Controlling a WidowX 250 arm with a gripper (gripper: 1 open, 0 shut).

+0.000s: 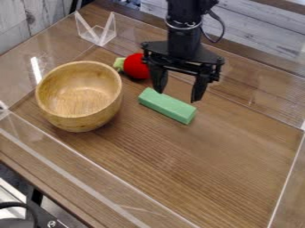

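Note:
My black gripper (179,71) hangs over the wooden table (202,178) at the upper middle, its two fingers spread apart and pointing down. A green block (167,106) lies on the table just below and in front of it. A red object (134,67) with a green top, like a tomato or pepper, sits left of the gripper, partly behind it. A wooden bowl (78,96) stands at the left. Nothing shows held between the fingers.
A small clear wire or plastic piece (98,27) stands at the back left. Black cables lie at the front left corner. The front and right of the table are clear.

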